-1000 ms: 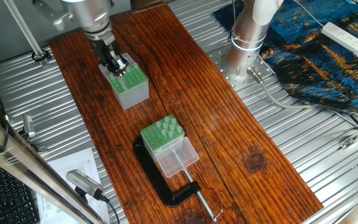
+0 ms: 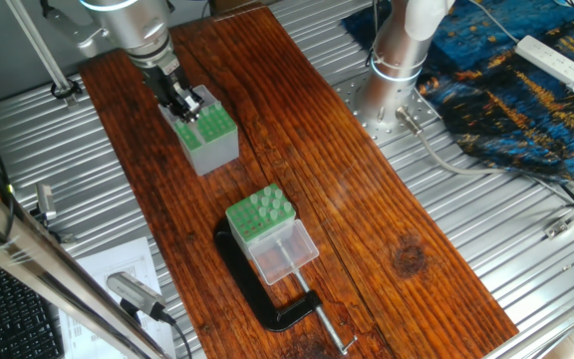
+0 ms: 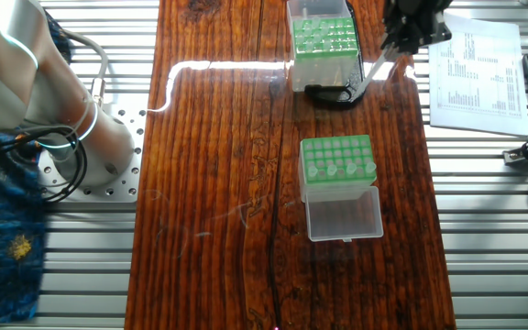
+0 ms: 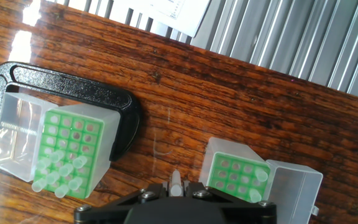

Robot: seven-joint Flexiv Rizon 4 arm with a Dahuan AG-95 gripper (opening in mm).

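My gripper is shut on a translucent pipette tip point(image 3: 374, 75), which hangs slanted below the fingers in exterior view 2. In the wrist view, the gripper lies between two green-topped tip racks. The clamped rack point(image 4: 72, 146), on the left there, has several tips standing in its holes. On the right, the other rack point(image 4: 236, 174) shows two tips near its lid side; the gripper hides its lower part. In exterior view 1 the held tip point(image 2: 195, 128) overlaps this far rack point(image 2: 210, 150); whether it touches cannot be told.
A black C-clamp point(image 2: 257, 289) curves around the clamped rack, with its screw bar point(image 2: 329, 324) sticking out. Both racks have open clear lids point(image 4: 294, 190). My own arm's base point(image 2: 382, 100) stands beyond the board. Bare wood point(image 2: 367, 219) lies to the right of the racks in exterior view 1.
The arm's upper part has shifted a little to the left in exterior view 1 over the last second, while the fingertips stay over nearly the same spot. Both racks are unmoved.
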